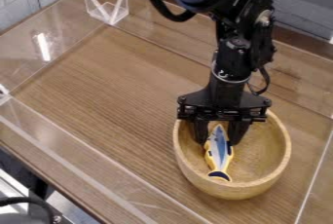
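Note:
A tan round bowl (258, 179) sits on the wooden table at the lower right. Inside it lies a toy fish (219, 158), yellow with blue and white. My black gripper (215, 127) reaches down into the back of the bowl, over the upper end of the fish, and looks shut on it; the fingertips are partly hidden by the fish and their own dark housing.
The wooden table (104, 92) is clear across the left and middle. A white wire-like holder (111, 9) stands at the back left. A dark cable lies at the lower left corner.

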